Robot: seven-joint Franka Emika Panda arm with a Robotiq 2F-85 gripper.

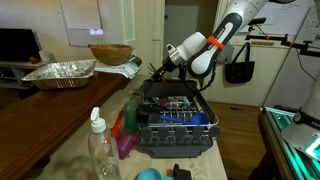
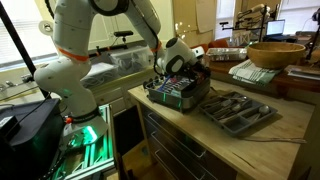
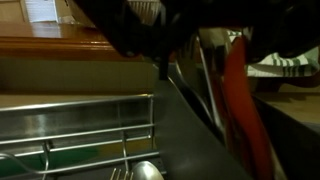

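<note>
My gripper point(image 1: 167, 70) is low at the far end of the dish rack point(image 1: 180, 141), among utensils; exterior view 2 shows it there too, partly hidden by my own arm point(image 2: 180, 57). In the wrist view, a red utensil handle point(image 3: 240, 95) and thin metal pieces run between the grey and dark walls of the utensil holder. My fingers are closed on these utensils, but the fingertips are lost in shadow. A spoon point(image 3: 147, 171) and a fork lie beside the wire edge of the rack.
A grey tray of utensils point(image 2: 240, 113) rests on the counter. Near the rack stand a clear bottle point(image 1: 103, 151), a purple cup point(image 1: 126, 145) and a teal cup point(image 1: 149, 174). A wooden bowl point(image 1: 111, 53) and a foil tray point(image 1: 60, 73) sit further back.
</note>
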